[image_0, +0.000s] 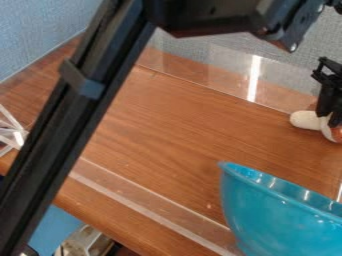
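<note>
My black gripper (326, 105) is at the right edge of the camera view, partly out of frame, just above and against a pale cream object (306, 120) with an orange-brown part at the frame edge, perhaps a soft toy. Whether the fingers are closed on it cannot be made out. A glossy teal bowl (274, 215) stands in the lower right, nearer than the object.
The black arm crosses the left and top of the view. The wooden surface (160, 140) is clear in the middle, with clear panels along its back edge. White strips (11, 135) lie at the far left.
</note>
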